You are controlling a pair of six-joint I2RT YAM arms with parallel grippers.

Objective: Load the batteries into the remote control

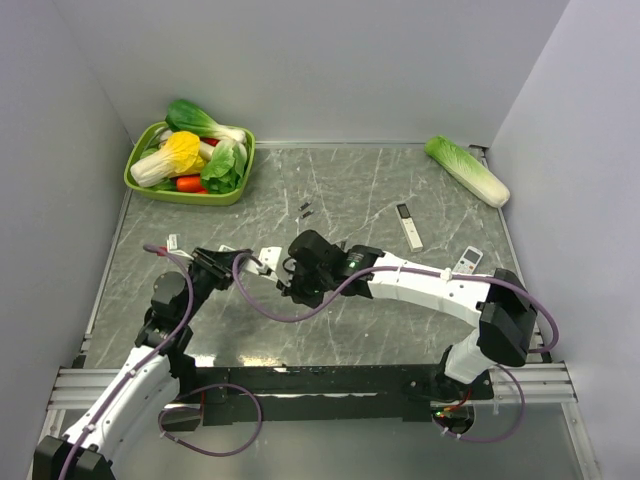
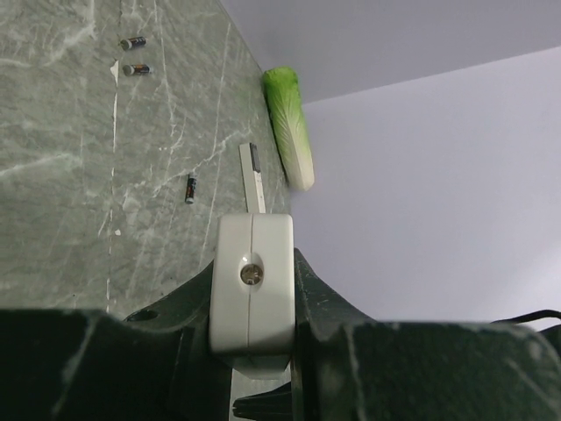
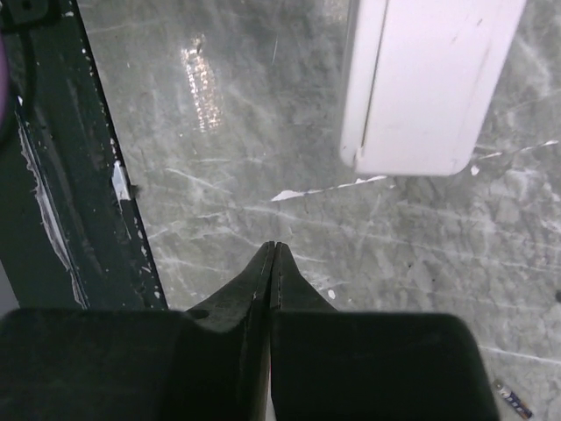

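My left gripper is shut on a white remote control [image 2: 252,298], whose end with a small screw shows in the left wrist view. In the right wrist view the same remote [image 3: 429,96] juts in from the top right, apart from the tips of my right gripper. That gripper is shut, and nothing shows between its fingers. Two batteries lie side by side on the table, an upper battery [image 2: 133,42] and a lower battery [image 2: 137,69]. A third battery [image 2: 190,189] lies by itself. The right wrist view has one battery [image 3: 513,399] low at the right.
Toward the right of the grey marbled table [image 1: 350,200] lie a white remote with a dark end [image 1: 409,228] and another white handset [image 1: 467,260]. A green vegetable basket [image 1: 190,197] fills the back left; a cabbage [image 1: 468,171] is back right. Both arms meet near the table's left-centre.
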